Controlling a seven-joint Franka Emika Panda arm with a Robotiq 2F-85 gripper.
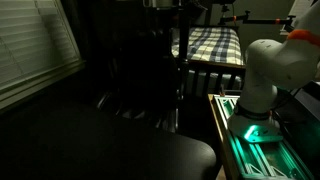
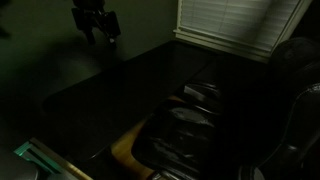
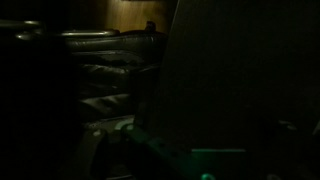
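The room is very dark. High at the left in exterior view 2, my gripper (image 2: pixel 101 40) hangs as a dark shape above a black table (image 2: pixel 120 95). Two darker prongs seem to point down from it, but too dimly to tell how the fingers stand. The table top (image 1: pixel 100 140) looks bare in exterior view 1, where the white arm base (image 1: pixel 255 110) stands at the right. Along the bottom of the wrist view the gripper parts are lost in shadow, with a faint green glint.
A black, shiny padded chair (image 2: pixel 185 135) stands beside the table; its creased surface (image 3: pixel 105 75) also shows in the wrist view. Window blinds (image 2: pixel 235 22) hang behind. A checkered bed cover (image 1: pixel 212 45) lies at the back in exterior view 1. Wooden floor (image 3: pixel 128 14) shows beyond the chair.
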